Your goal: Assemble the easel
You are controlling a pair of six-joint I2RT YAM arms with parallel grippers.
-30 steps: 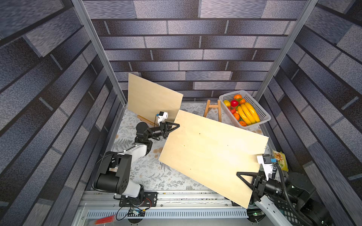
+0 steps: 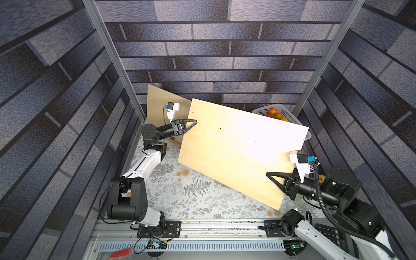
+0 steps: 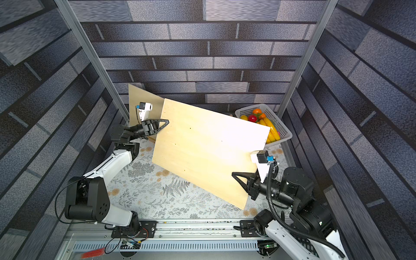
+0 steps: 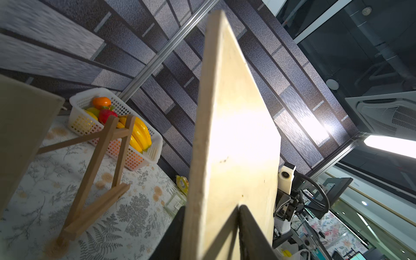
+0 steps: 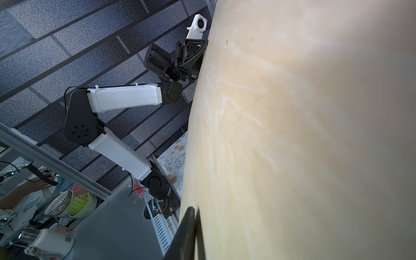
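Note:
A large pale plywood board (image 2: pixel 234 147) is held up between both arms, tilted across the middle. My left gripper (image 2: pixel 190 124) is at its upper left edge, fingers around that edge; whether they grip is unclear. My right gripper (image 2: pixel 273 178) is shut on the board near its right end. A second board (image 3: pixel 143 93) stands at the back left, behind the left arm. In the left wrist view a small wooden easel frame (image 4: pixel 93 173) stands on the floral tabletop behind the held board, mostly hidden from above.
A white basket (image 3: pixel 283 134) of toy fruit sits at the back right. Bare tabletop (image 2: pixel 164 190) shows at the front left. Brick-patterned walls close in on three sides.
Both arms and the board have moved upward and slightly left in the top left view; the board now hides the easel frame and much of the basket there.

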